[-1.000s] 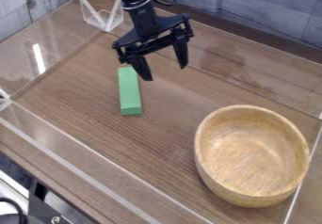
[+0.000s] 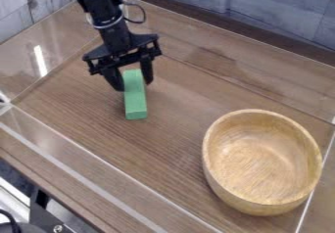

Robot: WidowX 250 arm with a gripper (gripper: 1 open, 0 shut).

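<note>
A black gripper (image 2: 123, 67) stands over a green block (image 2: 133, 103) on the wooden table, its fingers spread to either side around the block's upper end. The block lies lengthwise toward the camera. Whether the fingertips touch it is too small to tell.
A large round wooden bowl (image 2: 262, 159) sits at the front right. The table (image 2: 236, 61) is bare across the back right and to the left of the block. Some clear plastic and dark items at the left edge are hard to make out.
The gripper has moved left and down from right of the block to over its upper end. The block and bowl look unmoved.
</note>
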